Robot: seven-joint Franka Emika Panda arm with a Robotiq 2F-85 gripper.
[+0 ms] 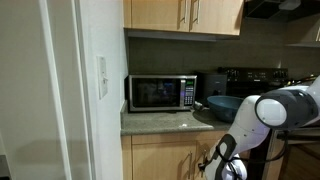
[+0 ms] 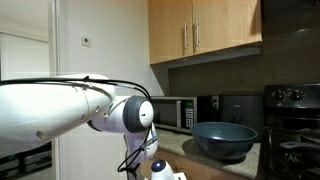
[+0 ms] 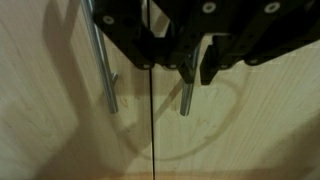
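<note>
In the wrist view, two light wood cabinet doors meet at a dark vertical seam. A metal bar handle (image 3: 109,85) is on the left door and another handle (image 3: 186,100) is on the right door. My gripper is part open at the right handle, one black finger on either side of its upper part. Whether the fingers touch the bar cannot be told. The white arm (image 1: 278,107) reaches down in front of the lower cabinet (image 1: 158,159) in exterior view 1, where the gripper itself is hard to make out.
Above the lower cabinet, the counter (image 1: 150,124) carries a microwave (image 1: 160,93) and a large dark blue bowl (image 2: 223,140). A black stove (image 2: 291,125) stands to the right. Wooden upper cabinets (image 1: 158,14) hang overhead.
</note>
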